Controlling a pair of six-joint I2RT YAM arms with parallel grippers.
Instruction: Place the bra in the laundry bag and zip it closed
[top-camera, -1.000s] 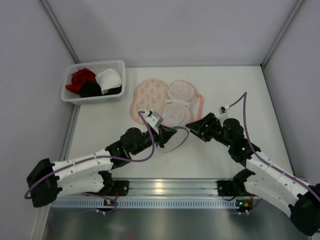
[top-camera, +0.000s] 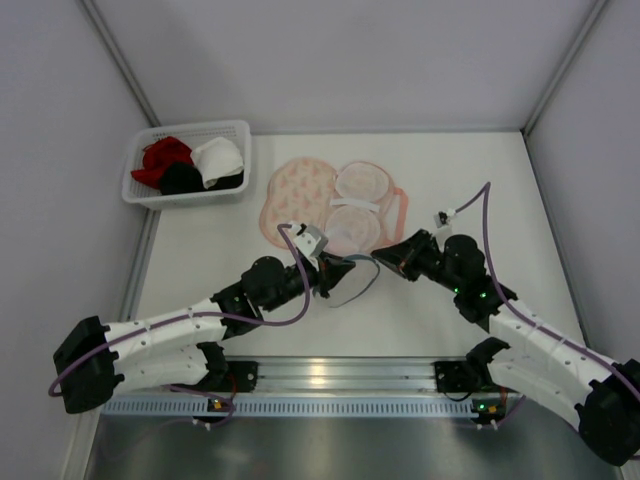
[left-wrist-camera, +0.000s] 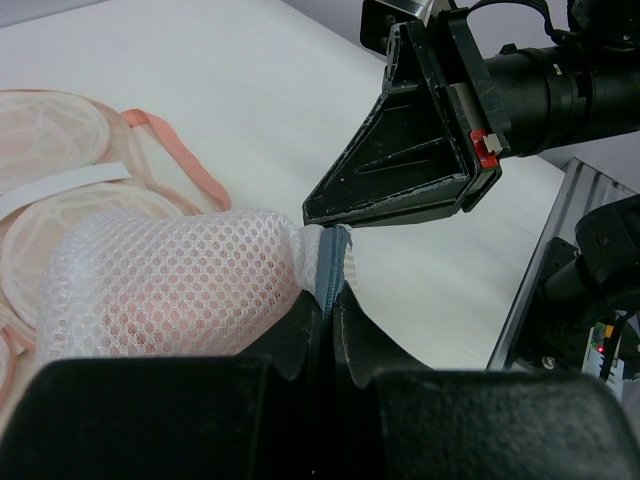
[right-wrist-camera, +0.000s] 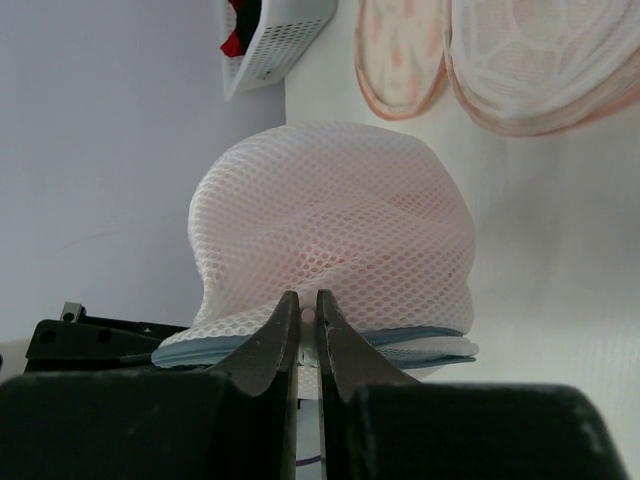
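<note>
A white mesh laundry bag (left-wrist-camera: 170, 280) (right-wrist-camera: 330, 220) with a grey-blue zipper (left-wrist-camera: 330, 265) (right-wrist-camera: 420, 335) is held up between both grippers at the table's centre front. My left gripper (top-camera: 342, 262) is shut on the zipper edge of the bag. My right gripper (top-camera: 382, 254) faces it, shut on the bag near the zipper's end, with a small pale piece between its fingertips. The peach bra (top-camera: 375, 185) (left-wrist-camera: 55, 250) lies flat on the table behind the bag, beside a peach patterned oval piece (top-camera: 295, 190).
A white basket (top-camera: 140, 185) with red, black and white cloth sits at the back left. The table (top-camera: 485, 190) is bare at the right and left front. Metal rails run along the edges.
My right gripper has moved slightly toward the left gripper and the held zipper edge. The left arm is nearly still; the items on the table have not moved.
</note>
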